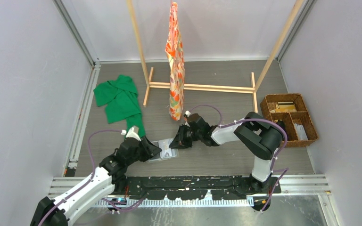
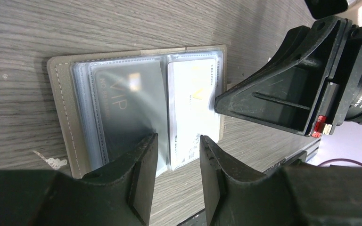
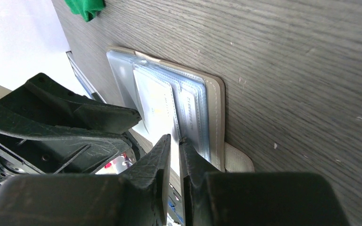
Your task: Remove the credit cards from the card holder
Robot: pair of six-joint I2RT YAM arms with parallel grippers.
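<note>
The card holder (image 1: 164,150) lies opened flat on the floor, with clear plastic sleeves. In the left wrist view, a dark VIP card (image 2: 127,106) fills its left half and a white card (image 2: 193,103) its right half. Over the near edge, around the middle, my left gripper is open, its fingers on either side of the white card's left edge. From the right, my right gripper is shut with its tips at the white card's right edge. A thin slit shows between those fingers; whether the card's edge is in it is hidden.
A green cloth (image 1: 118,100) lies behind the left arm. Above the floor hangs a patterned cloth (image 1: 175,61) by a wooden stand (image 1: 205,88). The wicker basket (image 1: 306,117) at the right has compartments with items inside. Grey floor beside the holder is bare.
</note>
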